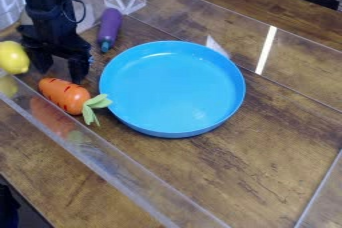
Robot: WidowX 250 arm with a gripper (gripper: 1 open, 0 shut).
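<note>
The black robot gripper [56, 50] hangs at the upper left, low over the table beside a yellow object [12, 57] at the left edge. An orange toy carrot [64, 95] with pale green leaves lies just below it. A purple toy eggplant [112, 28] lies to the gripper's right. A blue plate [173, 116] sits in the middle. The dark fingers blend together, so their opening is unclear.
A clear plastic barrier runs diagonally along the lower left, with another clear panel at the right. The wooden table [254, 162] is bare to the right of and below the plate.
</note>
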